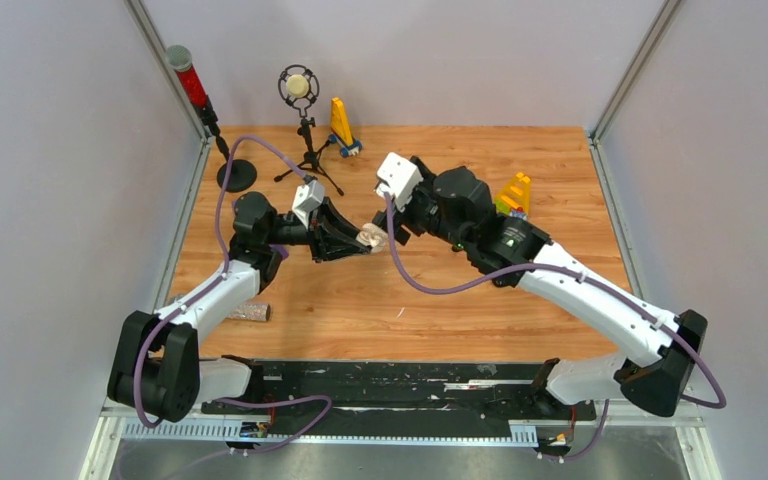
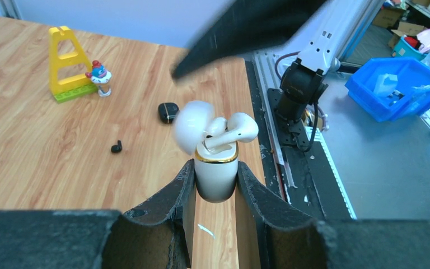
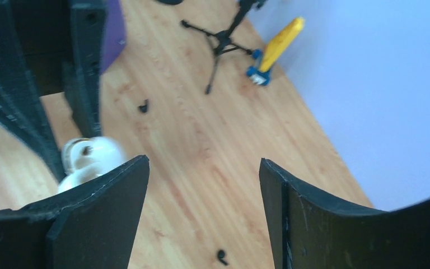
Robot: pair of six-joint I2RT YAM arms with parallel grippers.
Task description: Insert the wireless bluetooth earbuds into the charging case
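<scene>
My left gripper is shut on the white charging case (image 2: 216,190) with a gold rim, held upright above the table. Its blurred lid (image 2: 192,125) is open. A white earbud (image 2: 242,129) lies tilted across the case mouth, its head sticking out over the rim; beside it shows another rounded white piece (image 2: 217,125), perhaps the second earbud. How deep either sits is hidden. My right gripper is open with nothing between its fingers; the case (image 3: 92,161) is left of it, behind its left finger. From above, both grippers are close together.
On the table are a black case (image 2: 168,112) and small black earbuds, one (image 2: 116,147) nearer the middle and another (image 3: 143,106) elsewhere. A yellow toy (image 2: 67,61) and microphone stands (image 1: 308,160) stand behind. The front of the table is mostly clear.
</scene>
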